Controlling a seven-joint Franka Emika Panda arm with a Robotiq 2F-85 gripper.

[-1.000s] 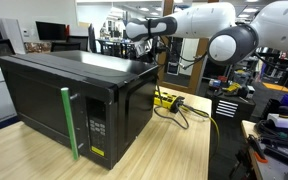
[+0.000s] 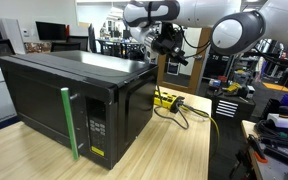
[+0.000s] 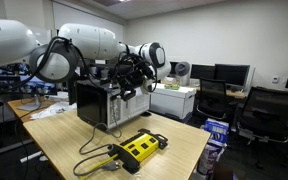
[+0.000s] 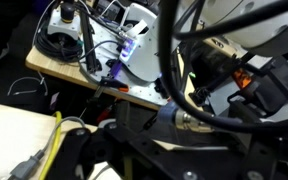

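A black microwave [image 2: 64, 95] with a green strip on its front [image 2: 70, 122] stands on the wooden table [image 2: 169, 150]. In exterior view 2 its side and back show behind the arm. My gripper [image 2: 176, 56] hangs in the air past the far end of the microwave, open, clear of the tabletop. Its fingers are small and dark there, and nothing shows held between them. Dark parts of the gripper and loose cables fill much of the wrist view, so the fingertips are hard to make out.
A yellow power strip [image 3: 140, 148] lies on the table beside the microwave, with a grey cable [image 3: 92, 155] looping near it. In exterior view 1 a yellow cord [image 2: 215, 125] runs over the table edge. The tabletop in front of the microwave is clear.
Over the last second, my arm's wrist and gripper have swung in exterior view 1, and the gripper now sits higher. The microwave and power strip have stayed put.
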